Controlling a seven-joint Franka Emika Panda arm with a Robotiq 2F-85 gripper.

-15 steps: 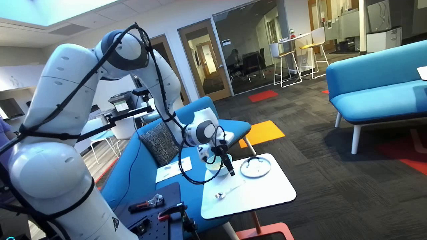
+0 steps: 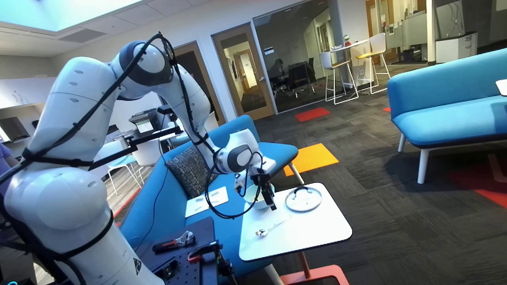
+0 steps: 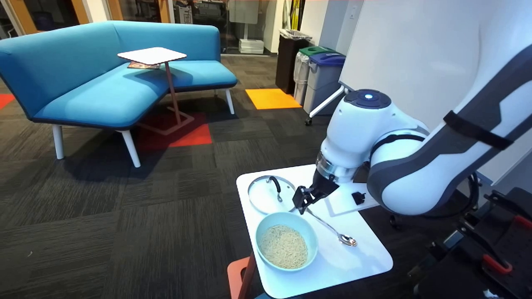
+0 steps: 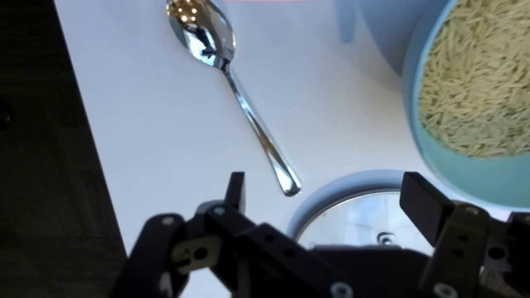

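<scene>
My gripper stands open above the white table, its two black fingers wide apart with nothing between them. In the wrist view, a silver spoon (image 4: 248, 106) lies flat, its handle end just beyond the gap and its bowl at the top. A light-blue bowl (image 3: 261, 251) holding rice (image 3: 284, 246) stands beside the spoon. Behind it in that exterior view rests a glass lid (image 3: 259, 194) with a black handle, partly hidden by the gripper in the wrist view. From exterior view 1, the gripper (image 2: 271, 204) hovers between the bowl and the lid.
The small white table (image 2: 304, 232) has bare room around the spoon. Its edge drops to the dark floor at the left of the wrist view. A blue sofa (image 2: 233, 204) adjoins the table, and a dark cart (image 2: 199, 232) with tools stands near the arm's base.
The arm has shifted slightly, with the gripper a little to the left in exterior view 1. The bowl, lid and spoon stay where they were.
</scene>
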